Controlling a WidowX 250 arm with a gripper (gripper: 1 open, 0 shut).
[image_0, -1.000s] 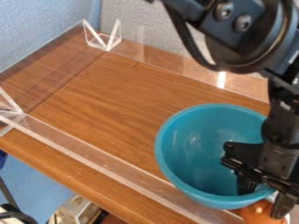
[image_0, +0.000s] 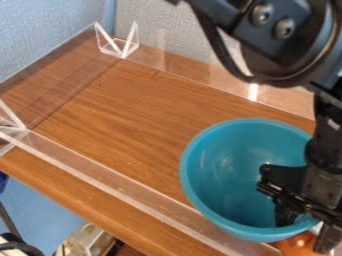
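Note:
A teal bowl (image_0: 227, 170) sits on the wooden shelf at the lower right. My dark gripper (image_0: 302, 222) reaches down at the bowl's right side, its fingers around the right rim and partly hidden. Beneath them, just outside the bowl, an orange object (image_0: 297, 246) is partly visible. I cannot tell how far apart the fingers are or whether they grip anything.
The wooden surface (image_0: 147, 110) is clear left of and behind the bowl. Clear plastic edging with white corner brackets (image_0: 118, 40) borders it, with walls behind. A drop with assorted items lies beyond the front edge at the lower left.
My gripper and wrist have shifted very slightly to the right and down. The bowl stays nearly where it was.

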